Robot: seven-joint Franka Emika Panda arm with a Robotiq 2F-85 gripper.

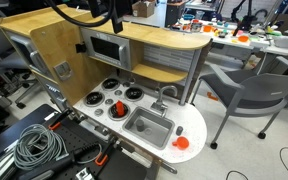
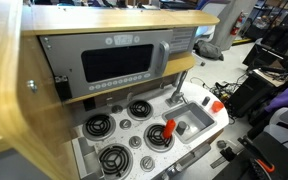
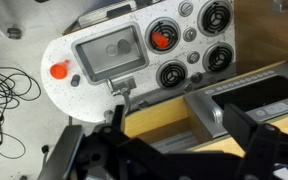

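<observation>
My gripper is high above the toy kitchen; in the wrist view its dark fingers stand wide apart at the lower edge, with nothing visible between them. A red-orange object rests among the stove's burners; exterior view 2 shows it as an upright red thing beside the sink. The sink holds a small greyish cup-like item. On the white counter past the sink lies an orange-red round thing, with a small dark piece near it.
A silver microwave sits under the wooden shelf behind the burners. The faucet stands up at the sink's back edge. A grey chair is to the right, and coiled cable lies at front left.
</observation>
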